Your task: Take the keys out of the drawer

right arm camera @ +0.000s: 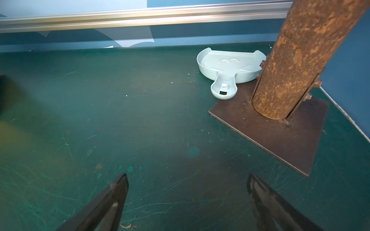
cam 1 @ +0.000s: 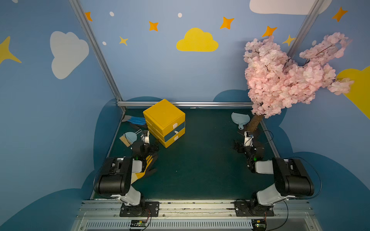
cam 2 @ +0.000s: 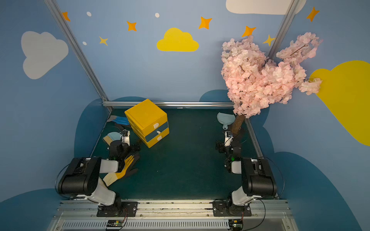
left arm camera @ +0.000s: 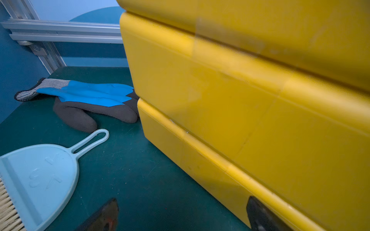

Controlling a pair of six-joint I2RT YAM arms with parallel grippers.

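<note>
A yellow drawer box (cam 1: 163,115) stands at the back left of the table, turned at an angle. Its middle drawer (cam 1: 175,133) has a dark blue front and appears shut, with yellow sections above and below it. No keys show in any view. In the left wrist view the box's yellow side wall (left arm camera: 231,100) fills the right half. My left gripper is open in front of that wall, nothing between its fingers. On the right side of the table, well away from the box, my right gripper is open and empty over bare tabletop.
Beside the box lie a blue and grey glove (left arm camera: 96,94) and a light blue dustpan (left arm camera: 42,177) with a brush. A yellow glove (cam 2: 124,169) rests under the left arm. Another dustpan (right arm camera: 227,67) and the tree trunk (right arm camera: 296,61) occupy the back right. Mid-table is clear.
</note>
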